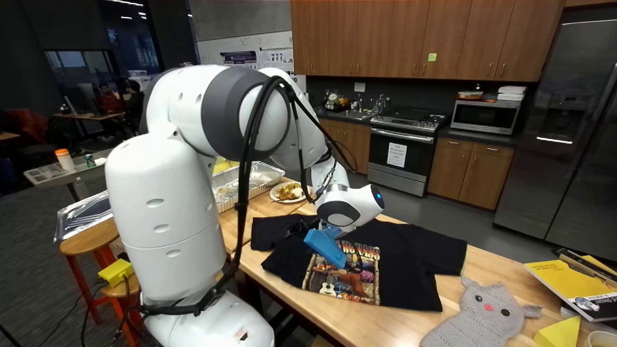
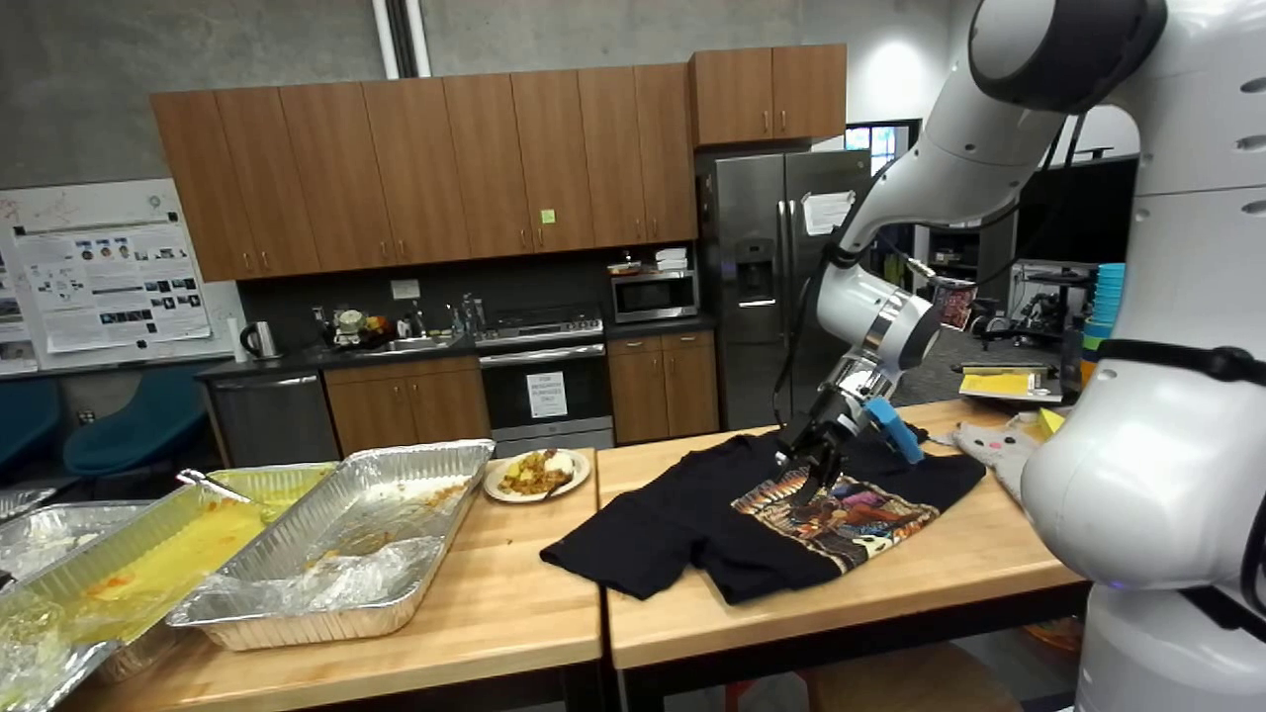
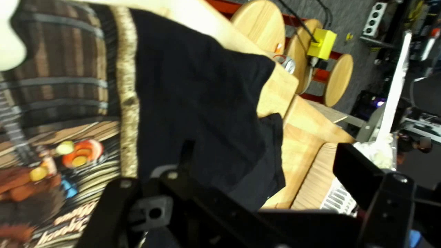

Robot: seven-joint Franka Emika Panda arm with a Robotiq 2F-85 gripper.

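Note:
A black T-shirt [image 1: 406, 272] with a colourful printed panel [image 2: 837, 512] lies spread on the wooden table, one sleeve [image 2: 617, 558] reaching toward the table joint. Over the shirt hangs my gripper [image 2: 797, 475], tilted, a blue piece [image 1: 325, 247] on its side. Its black fingers stand wide apart in the wrist view, where the gripper has nothing held between them. Plain black cloth [image 3: 194, 103] and part of the print appear beyond the fingers. Whether a fingertip touches the fabric cannot be told.
Foil trays [image 2: 344, 534] and a plate of food [image 2: 536, 475] stand on the adjoining table. A grey knitted toy [image 1: 484, 315], a yellow block [image 1: 559, 332] and books [image 1: 572, 283] lie past the shirt's other end. Bare wood [image 1: 358, 324] runs along one edge.

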